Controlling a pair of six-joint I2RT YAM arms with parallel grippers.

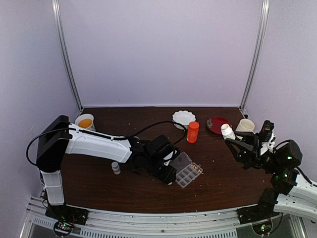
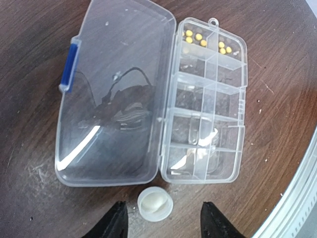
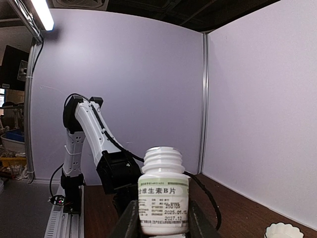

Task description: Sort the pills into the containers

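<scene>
The pill organizer (image 2: 203,114) lies with its clear lid (image 2: 116,99) swung open; yellow pills (image 2: 199,36) sit in its two end compartments. On the table by the organizer's near end is a white cap (image 2: 155,217), hollow side up. My left gripper is open above it, one finger to each side, not touching it as far as shows. At the right, my right gripper (image 1: 232,141) is shut on a white pill bottle (image 3: 163,198), held upright and uncapped in the right wrist view, off the table.
A small white-capped bottle (image 1: 116,168) stands left of the left gripper. Behind are an orange bottle (image 1: 192,132), a white scalloped dish (image 1: 184,117), a red bowl (image 1: 215,122) and a white cup (image 1: 245,125). Another cup (image 1: 85,121) stands far left. The front right table is clear.
</scene>
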